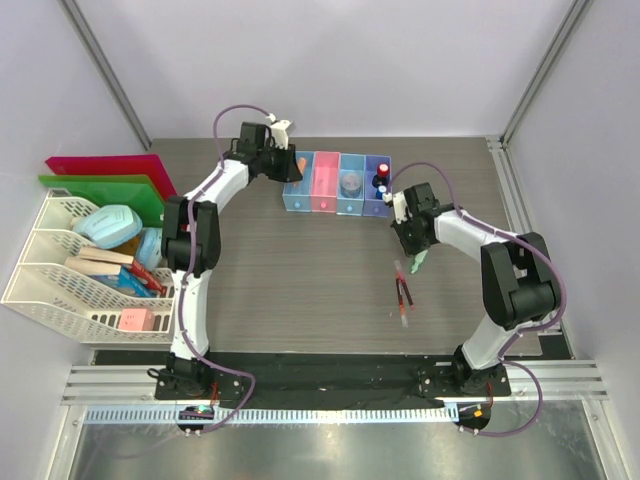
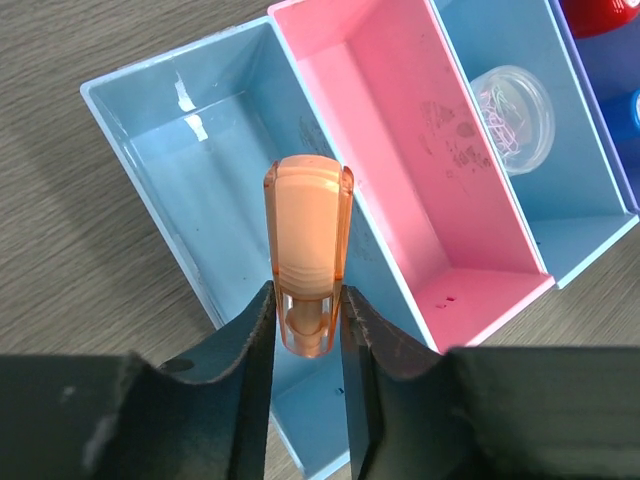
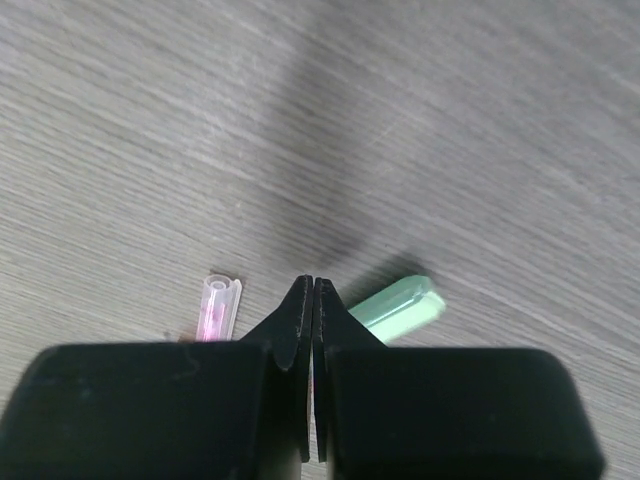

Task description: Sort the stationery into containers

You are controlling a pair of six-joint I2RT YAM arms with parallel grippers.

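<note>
An orange highlighter [image 2: 306,225] is gripped by my left gripper, hanging over the leftmost blue compartment [image 2: 185,240] of the organizer. At the right, my right gripper is shut with nothing between its fingertips. The green highlighter [image 3: 402,308] lies on the table just outside its fingers, on their right, partly hidden behind them. A clear pen with a pink part [image 3: 218,308] rests to their left. Red and dark pens [image 1: 402,292] lie near the green highlighter in the top view.
The organizer also has a pink compartment [image 1: 325,180], a blue one holding a tub of clips [image 1: 351,184], and a purple one with a red bottle [image 1: 382,171] and a blue-capped bottle [image 1: 381,192]. A white basket [image 1: 60,300] fills the left side. The table's middle is bare.
</note>
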